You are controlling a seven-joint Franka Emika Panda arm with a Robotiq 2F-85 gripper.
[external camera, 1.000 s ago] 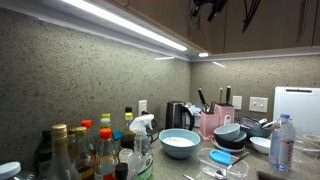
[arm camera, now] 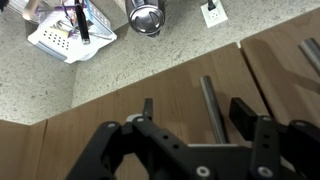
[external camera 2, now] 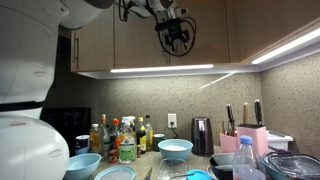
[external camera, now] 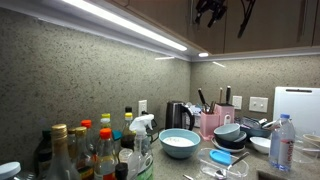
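Upper cupboard doors (external camera 2: 140,45) with a wood finish hang above the counter. In the wrist view, a metal bar handle (arm camera: 213,108) on a door lies in the gap between my gripper's two fingers. My gripper is open, its fingers apart on either side of the bar, nearer on the right. Whether either finger touches it, I cannot tell. Exterior view 2 has the gripper (external camera 2: 178,38) in front of the doors, and the arm hides part of them.
Below, the counter holds several bottles (external camera: 105,160), a blue bowl (external camera: 180,143), a black kettle (external camera 2: 202,135), a pink knife block (external camera 2: 253,137) and a water bottle (external camera 2: 244,160). A light strip (external camera 2: 160,69) runs under the cupboards. The air between counter and cupboards is clear.
At the top of exterior view 1, the gripper sits slightly lower and shows more of its fingers than about a second ago. The cupboards and the counter things look unchanged.
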